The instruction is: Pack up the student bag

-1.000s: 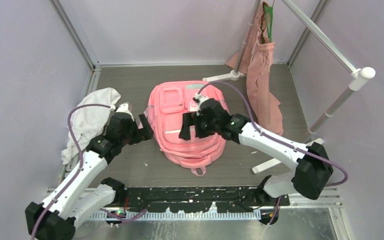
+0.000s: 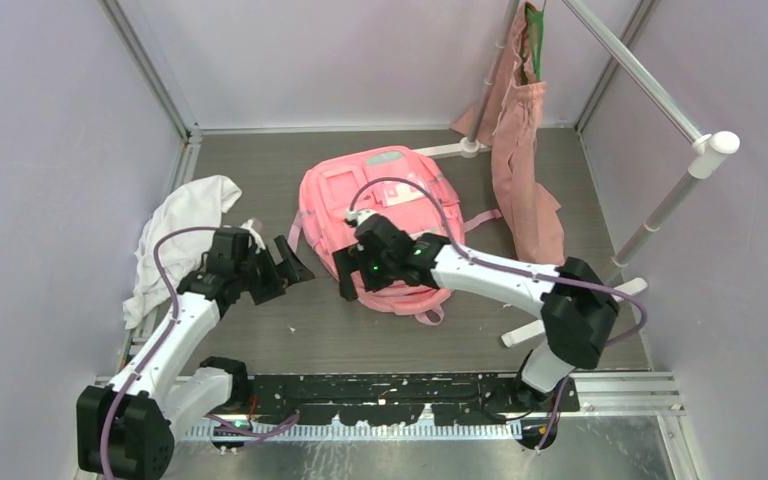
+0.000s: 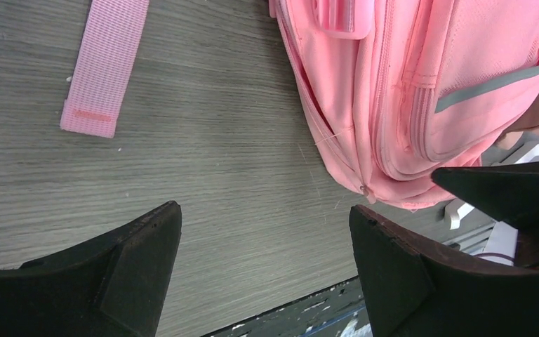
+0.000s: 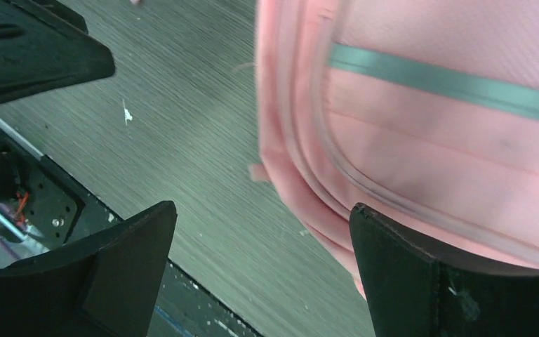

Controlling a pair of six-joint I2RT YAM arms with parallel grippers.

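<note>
A pink backpack (image 2: 330, 185) lies flat in the middle of the floor, its straps at the sides and a loop at the front. My right gripper (image 2: 345, 270) is open over the bag's lower left edge; in the right wrist view its fingers straddle the blurred pink fabric edge (image 4: 298, 154) and bare floor. My left gripper (image 2: 288, 262) stands open left of the bag, with nothing between its fingers. In the left wrist view a pink strap (image 3: 105, 63) lies on the floor beside the bag (image 3: 393, 91).
A white towel (image 2: 170, 240) lies at the left. A pink garment (image 2: 520, 170) hangs on a metal rack (image 2: 660, 210) at the right. Bare floor (image 2: 240, 330) shows in front and at the back.
My right gripper has moved left to the bag's lower left edge. My left gripper has shifted slightly right. The backpack has turned a little, its bottom loop further right.
</note>
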